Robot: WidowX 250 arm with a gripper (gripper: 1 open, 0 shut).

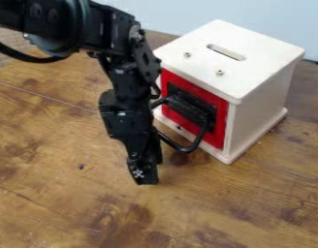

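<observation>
My black gripper (pixel 141 170) points down just above the wooden table (pixel 71 194), beside a white wooden box (pixel 252 107) with a red front (pixel 217 140). The box's front has a black panel (pixel 190 105) in it, partly behind my arm and a black cable or handle loop. Whether the fingertips are open or shut is hard to tell.
The box has a slot and screws on top and stands at the right, near a white wall (pixel 227 12) at the back. The table is clear to the left and in the foreground.
</observation>
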